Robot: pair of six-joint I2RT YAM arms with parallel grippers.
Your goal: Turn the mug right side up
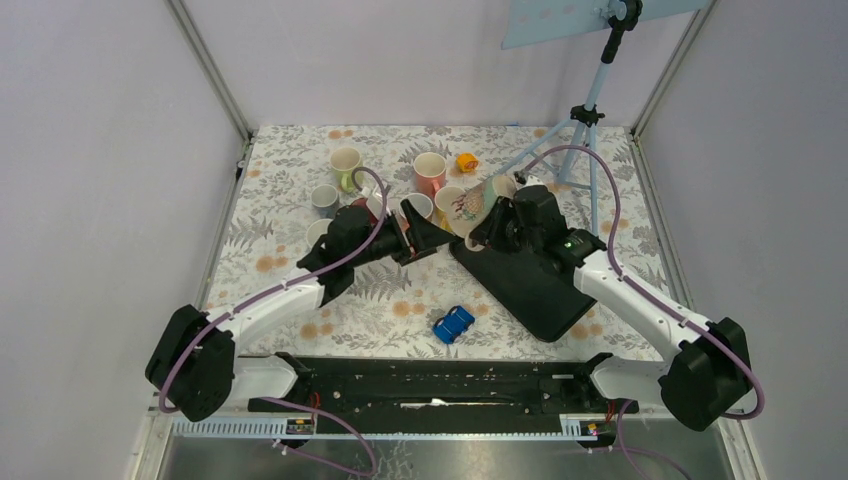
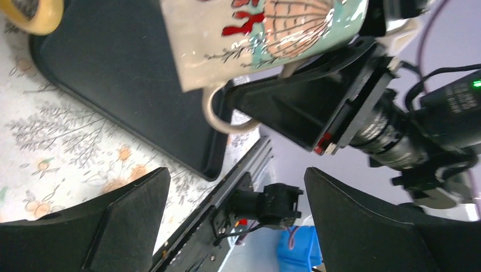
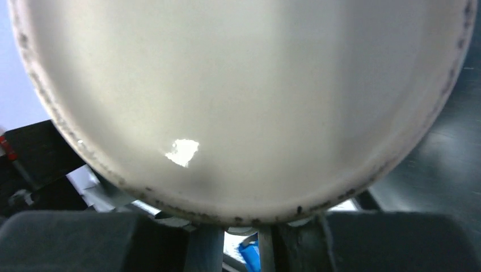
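A decorated mug (image 1: 477, 205) is raised on its side above the black tray, held by my right gripper (image 1: 495, 230); its handle hangs downward. In the left wrist view its painted side (image 2: 266, 34) fills the top, with the right gripper's black fingers (image 2: 300, 96) against it. The right wrist view looks straight at its white interior (image 3: 249, 107), speckled rim just above the fingertips. My left gripper (image 1: 420, 240) stands open just left of the mug, nothing between its wide-spread fingers.
Several mugs, including pink (image 1: 430, 168) and green (image 1: 346, 160), stand at the back left. A blue object (image 1: 453, 324) lies at front centre, beside the tray (image 1: 540, 310). A light-blue tripod (image 1: 590, 150) stands at the back right.
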